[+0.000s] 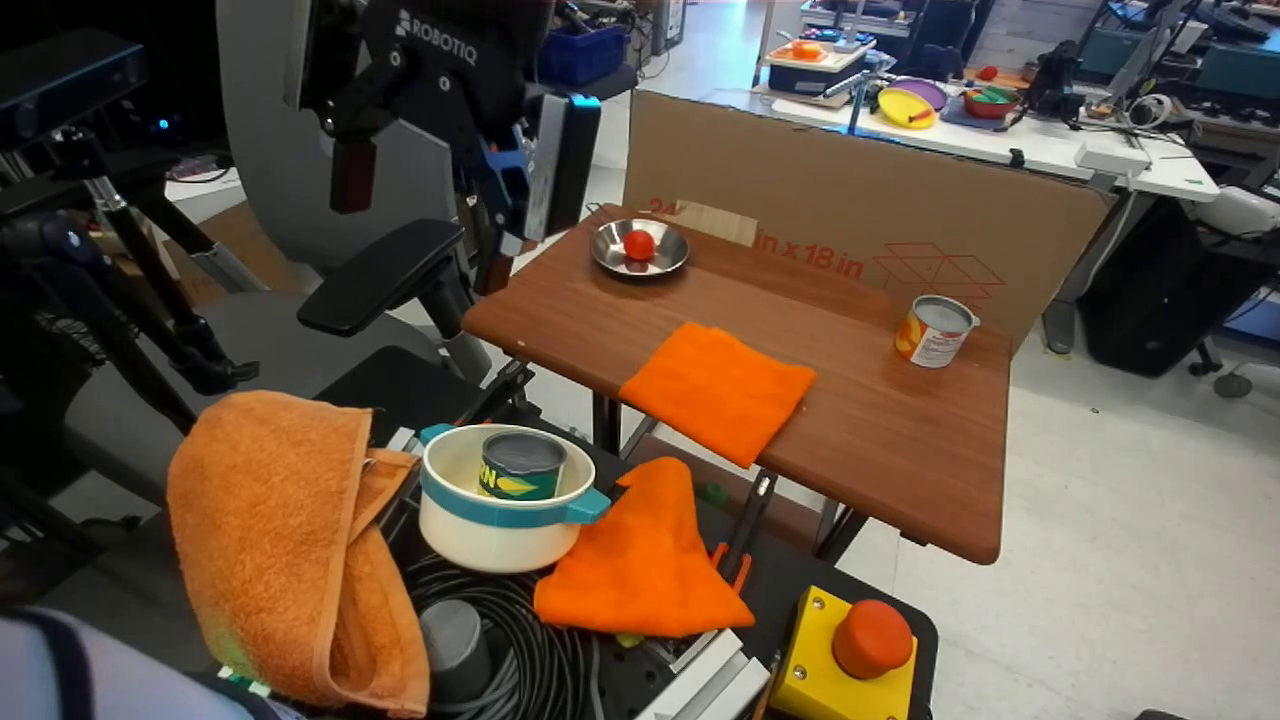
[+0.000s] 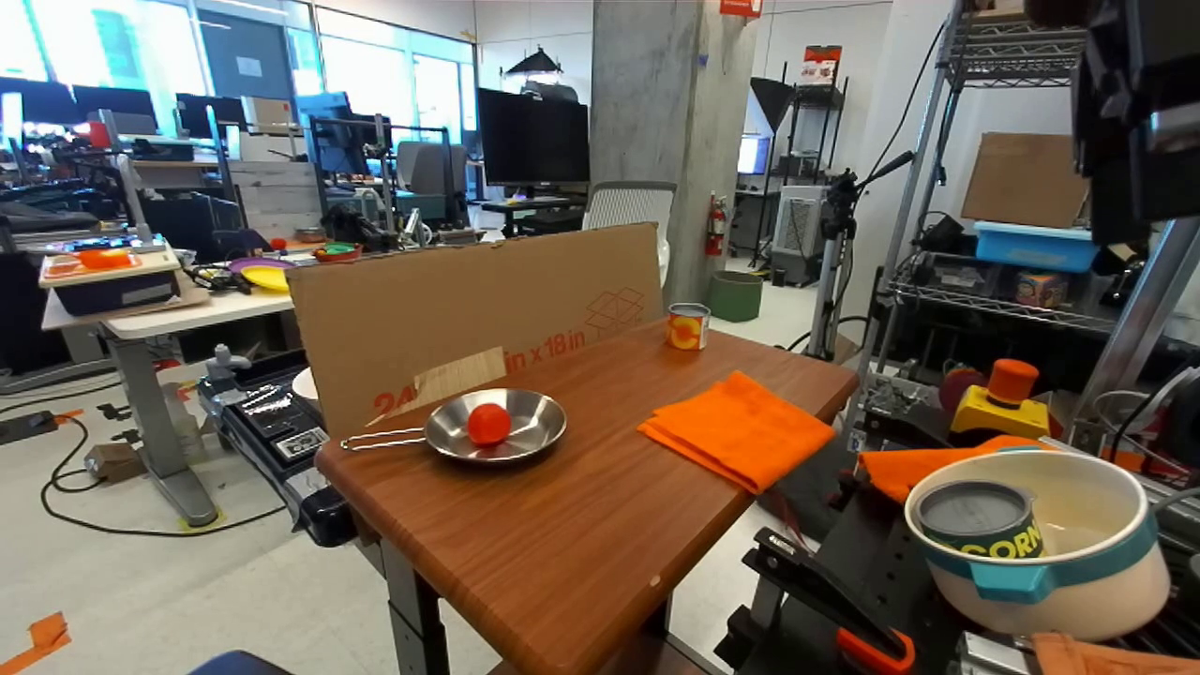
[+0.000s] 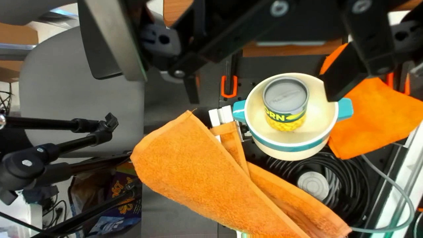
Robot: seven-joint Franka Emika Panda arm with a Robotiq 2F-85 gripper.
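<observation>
In the wrist view my gripper is open, its fingertips wide apart with nothing held between them. Exterior view 1 has the same gripper [image 1: 423,226] high up, left of the table. Below it in the wrist view is a cream pot [image 3: 291,148] with teal handles, and a corn can [image 3: 286,95] stands inside. An orange towel [image 3: 214,174] is draped left of the pot. On the brown table [image 1: 888,444] are a steel pan [image 1: 612,256] holding a red ball [image 1: 639,246], a folded orange cloth [image 1: 720,390] and a can [image 1: 936,332].
Another orange cloth [image 1: 648,564] lies beside the pot. A yellow box with a red button [image 1: 872,638] is at the lower right. Cardboard [image 1: 828,180] walls off the table's far side. Chair armrest [image 1: 384,276] is close to the gripper. Bare tabletop lies between pan, cloth and can.
</observation>
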